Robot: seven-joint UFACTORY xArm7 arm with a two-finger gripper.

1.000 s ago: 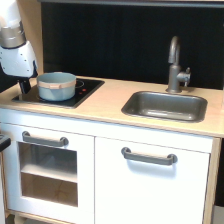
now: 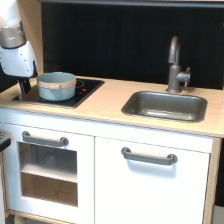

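Note:
A blue-grey pot with a light band round its rim sits upright on the black stove top, at the left of the toy kitchen. Just left of the pot, my gripper reaches down from the white arm, its dark fingers low by the counter and close to the pot's side. Whether they touch the pot, and how the fingers stand, is too small to make out.
To the right, a metal sink is set into the wooden counter, with a dark grey faucet behind it. Below are a shut oven door with a window and a white cabinet door. Bare counter lies between stove and sink.

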